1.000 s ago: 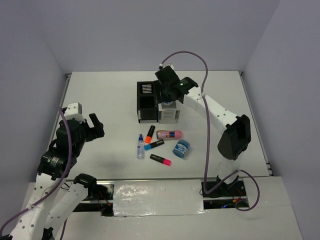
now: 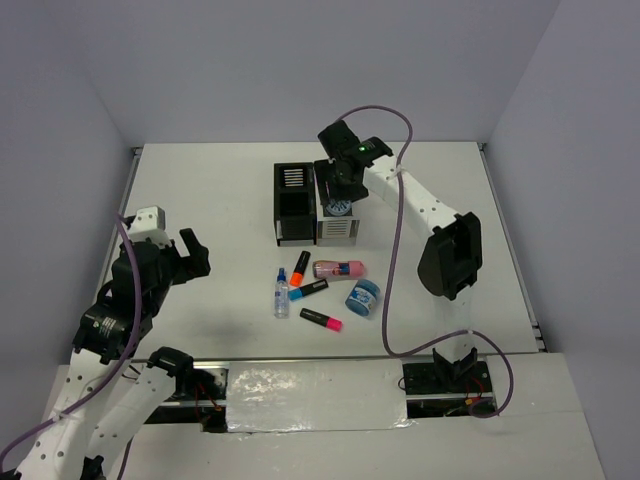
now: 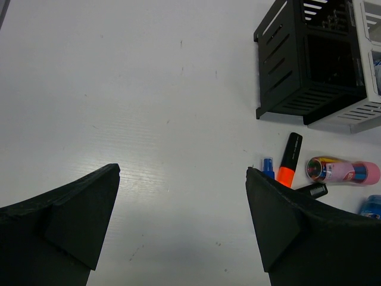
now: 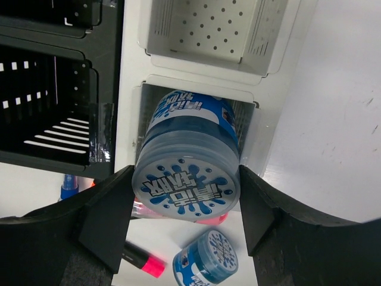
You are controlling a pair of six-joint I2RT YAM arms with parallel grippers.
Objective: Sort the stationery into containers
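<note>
My right gripper is shut on a blue-labelled jar [image 4: 186,187], held inside the front compartment of the white container [image 2: 336,229], beside the black container [image 2: 294,225]. My left gripper stands open over bare table at the left. On the table lie an orange highlighter [image 3: 290,156], a blue marker [image 2: 308,289], a pink marker [image 2: 321,319], a pink tube of coloured items [image 2: 338,269], a second blue jar [image 2: 362,298] and a clear bottle [image 2: 281,294].
The back white compartment [image 4: 207,32] is empty. The table [image 2: 190,180] is clear at the left and back. A purple cable hangs along the right arm.
The right gripper has moved down and shifted slightly right and toward the back, uncovering more of the jar's top. The left arm and the loose items look unchanged.
</note>
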